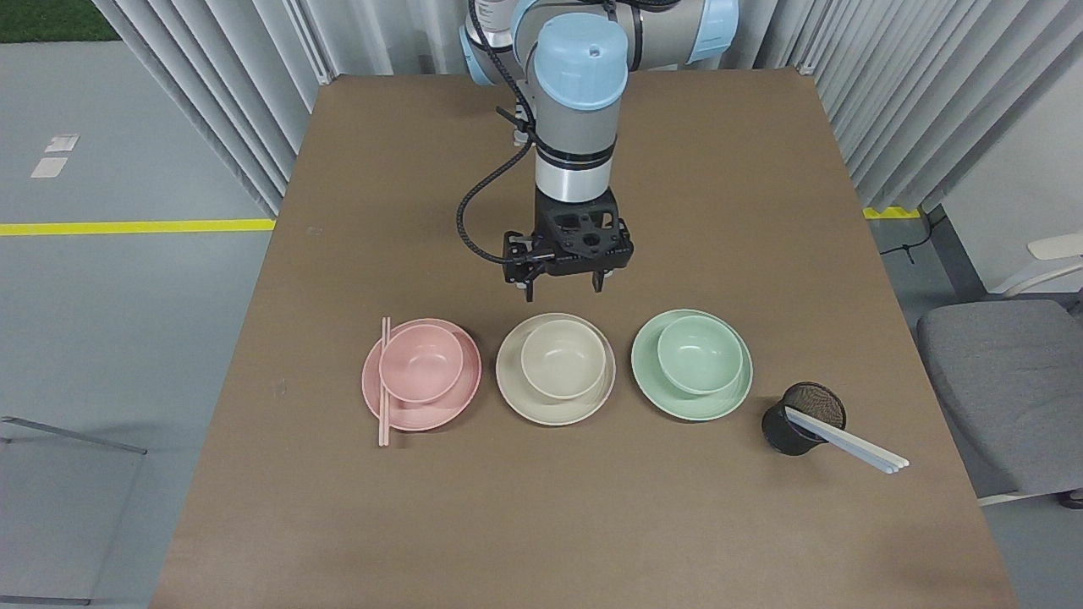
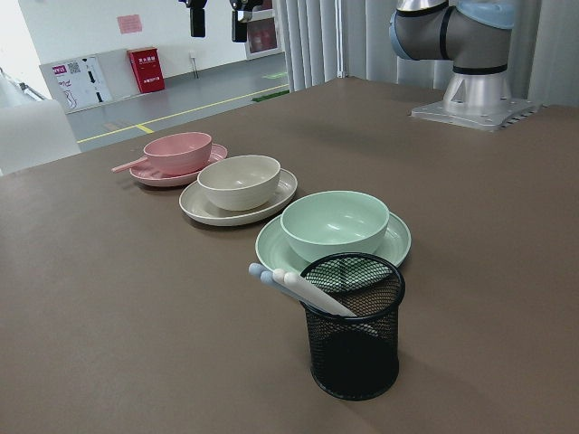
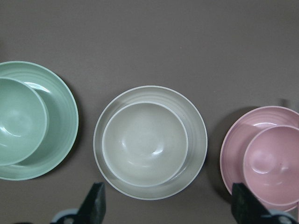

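My gripper (image 1: 563, 284) hangs open above the table behind the cream bowl (image 1: 561, 357), nothing between its fingers; in the wrist view its fingertips frame that bowl's near side. The cream bowl sits on a cream plate (image 1: 522, 396). A pink bowl (image 1: 424, 357) on a pink plate (image 1: 452, 406) stands left, with pink chopsticks (image 1: 385, 426) along its left side. A green bowl (image 1: 700, 353) on a green plate (image 1: 690, 406) stands right. Beyond it, a black mesh cup (image 2: 355, 353) holds light chopsticks (image 1: 853, 443) leaning out toward the front.
The brown table (image 1: 568, 518) is clear across its front and behind the dishes. The robot base (image 2: 475, 104) stands at the back. A grey chair (image 1: 1000, 396) is beyond the right edge.
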